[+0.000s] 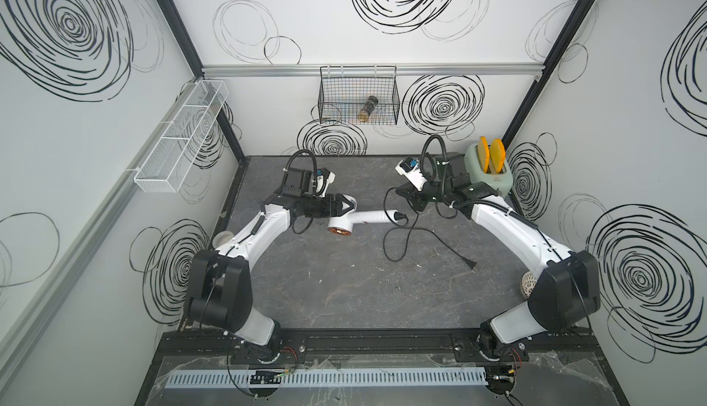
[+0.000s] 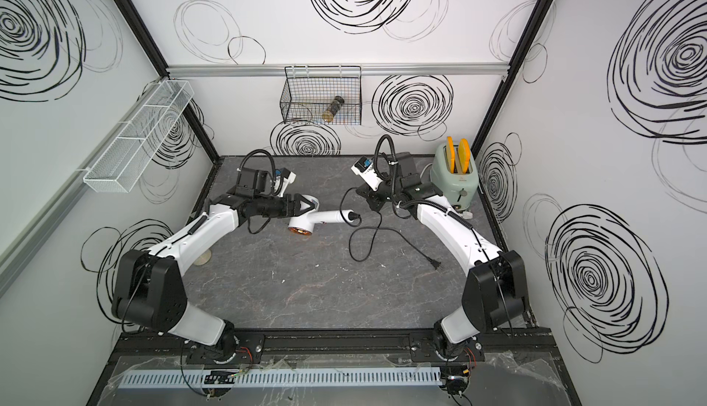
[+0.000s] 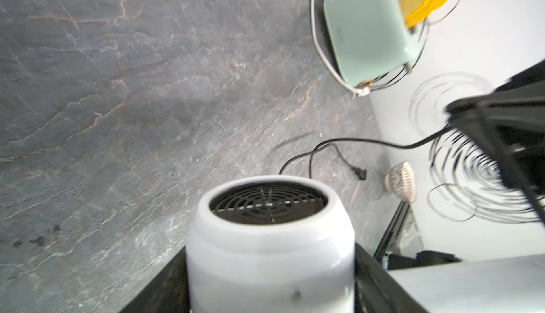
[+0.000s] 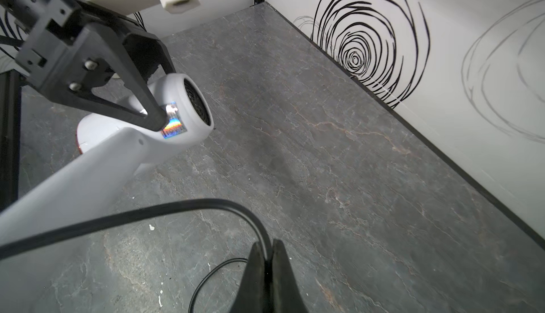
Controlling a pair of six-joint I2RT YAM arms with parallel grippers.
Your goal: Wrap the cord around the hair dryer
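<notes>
The white hair dryer (image 1: 372, 216) is near the middle, its copper-coloured end facing the front and its handle toward the right. My left gripper (image 1: 344, 205) is shut on the head; in the left wrist view, the dryer's body (image 3: 266, 262) fills the space between the fingers. My right gripper is shut on the black cord (image 4: 142, 213), a strand of which runs from the fingertips toward the handle. In the top left view the rest of the cord (image 1: 403, 258) forms a loose loop, ending at the plug (image 1: 470, 263). No turns show around the dryer.
A green toaster (image 1: 489, 170) with yellow slices stands at the back right. A wire basket (image 1: 358, 104) hangs on the back wall, a white rack (image 1: 180, 137) on the left. The front table (image 1: 353, 295) is clear.
</notes>
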